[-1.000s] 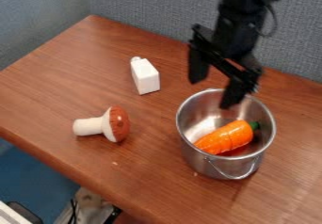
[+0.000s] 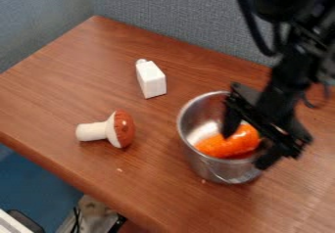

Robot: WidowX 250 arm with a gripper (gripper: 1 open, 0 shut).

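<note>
My black gripper [image 2: 254,129] is at the right rim of the steel pot [image 2: 197,124] on the right of the table, its fingers open astride the rim, and an orange toy carrot [image 2: 222,145] lies in the pot. The gripper hides part of the carrot and the pot's right side; whether the fingers touch the carrot I cannot tell.
A white block [image 2: 151,78] stands at the back of the table. A toy mushroom [image 2: 105,130] with a red-brown cap lies left of the pot. The wooden table [image 2: 66,90] is clear at the left, and a grey wall rises behind it.
The gripper has come down and to the right, onto the pot's right rim. The block and mushroom have not moved.
</note>
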